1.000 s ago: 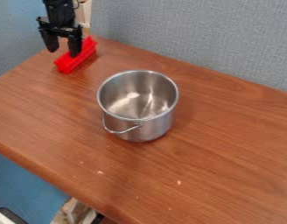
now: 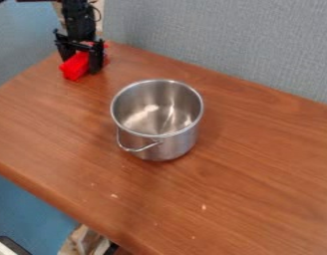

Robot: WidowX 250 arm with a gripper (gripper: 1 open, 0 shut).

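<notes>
A red block (image 2: pixel 73 67) lies at the far left corner of the wooden table. My black gripper (image 2: pixel 80 52) is down over it, its fingers around or just above the block and covering much of it; whether they touch it or how far they are closed I cannot tell. A steel pot (image 2: pixel 156 120) with a wire handle stands in the middle of the table.
The wooden table (image 2: pixel 233 189) is clear to the right of the pot and in front of it. A grey padded wall (image 2: pixel 246 40) runs along the back, and blue surface shows past the left edge.
My gripper has moved lower and slightly right onto the red block, now hiding more of it. The pot has stayed in place.
</notes>
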